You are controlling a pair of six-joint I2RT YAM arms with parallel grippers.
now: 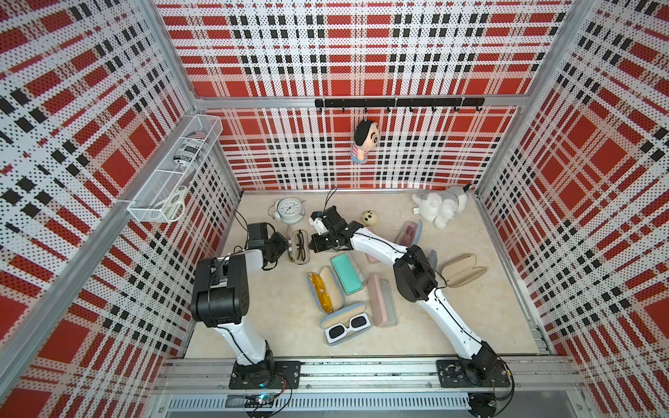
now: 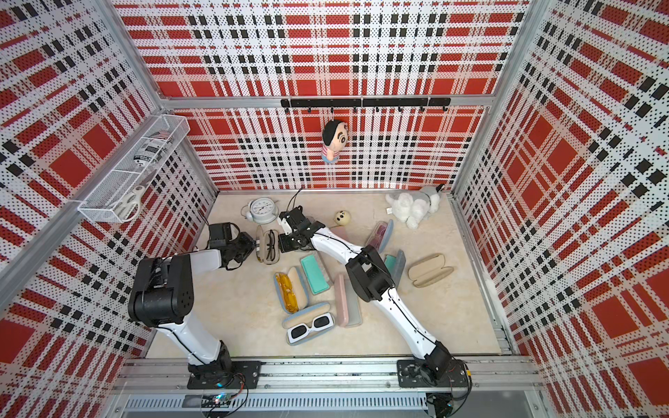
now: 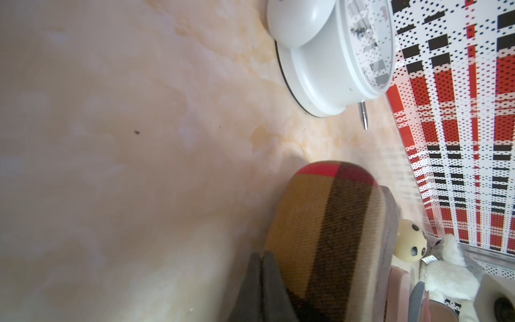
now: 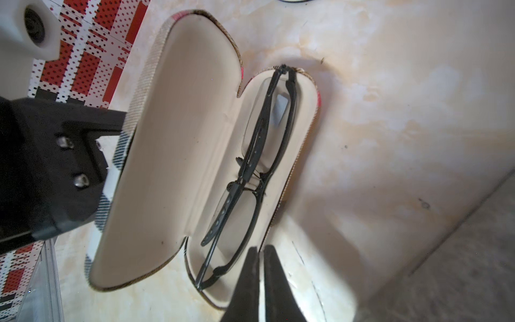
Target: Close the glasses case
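Note:
The glasses case (image 4: 166,139) with a tan and brown striped outside stands open in the right wrist view, its cream lid raised at a steep angle. Folded black glasses (image 4: 252,166) lie in its lower half. In the left wrist view, my left gripper is shut, its tips against or right beside the striped outside of the lid (image 3: 332,230). My right gripper is only slightly open, at the near end of the lower half's outer rim; whether it touches the rim is hard to tell. From above, the case (image 1: 299,247) sits between both grippers.
A white clock (image 1: 288,210) stands just behind the case. Other cases lie to the right and front: teal (image 1: 347,273), pink (image 1: 379,299), one with yellow glasses (image 1: 322,289), one with white sunglasses (image 1: 347,326). The table's left front is clear.

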